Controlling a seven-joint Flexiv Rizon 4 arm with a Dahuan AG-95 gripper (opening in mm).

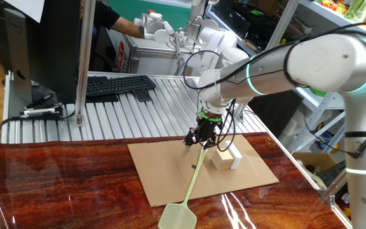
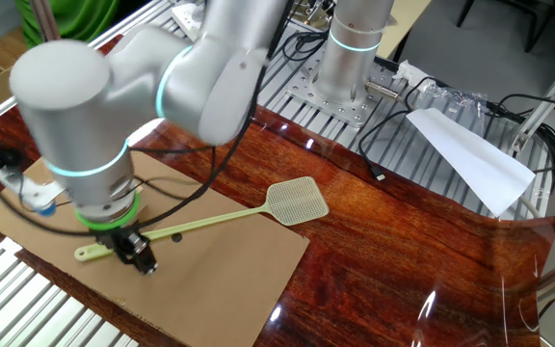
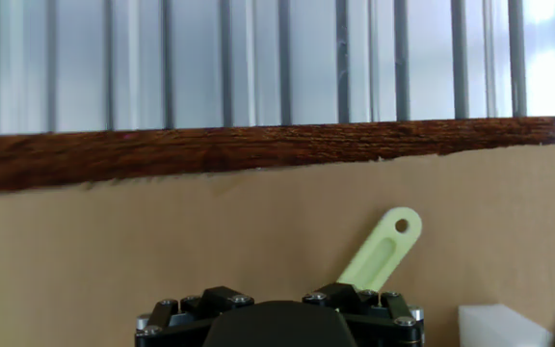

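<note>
A pale green fly swatter (image 1: 178, 217) lies across a brown cardboard sheet (image 1: 164, 168), its mesh head out on the dark wooden table. In exterior view 2 the mesh head (image 2: 299, 200) is at the right and the handle runs left under the arm. My gripper (image 1: 197, 146) is low over the handle end, fingers spread open. The wrist view shows the handle's end with its hole (image 3: 385, 249), just beyond the right-hand finger (image 3: 369, 306). The fingertips are hidden there, and whether they touch the handle cannot be told.
A light wooden block (image 1: 222, 159) and a white block (image 1: 235, 156) stand on the cardboard close to the gripper's right. The glossy table (image 1: 68, 184) is clear to the left. Behind it are ribbed metal rails and a keyboard (image 1: 119, 85).
</note>
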